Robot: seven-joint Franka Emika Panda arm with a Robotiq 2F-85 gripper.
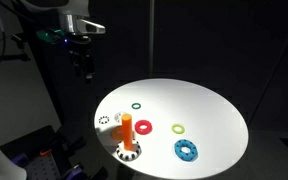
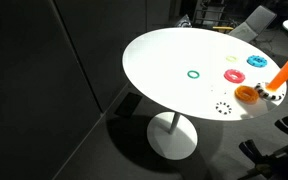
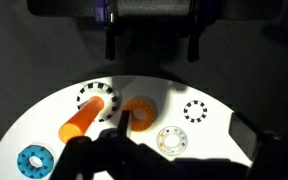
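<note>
My gripper (image 1: 87, 78) hangs open at the left in exterior view 1, high above and away from the round white table (image 1: 214, 105). In the wrist view its dark fingers (image 3: 249, 137) stand wide apart, and I see nothing held between them. An orange post (image 1: 127, 132) rises from a black-and-white base (image 1: 132, 155) near the table edge. Beside the base lies an orange ring (image 3: 149, 110). A black-and-white ring (image 3: 187, 111) and a pale ring (image 3: 161, 140) lie close by. In exterior view 2 the gripper does not show clearly.
Farther across the table lie a red ring (image 1: 138, 127), a blue ring (image 1: 179, 150), a yellow-green ring (image 1: 173, 129) and a small green ring (image 2: 189, 73). Much of the far tabletop is bare. The robot's mount (image 3: 149, 8) borders the wrist view's top, across a dark gap from the table.
</note>
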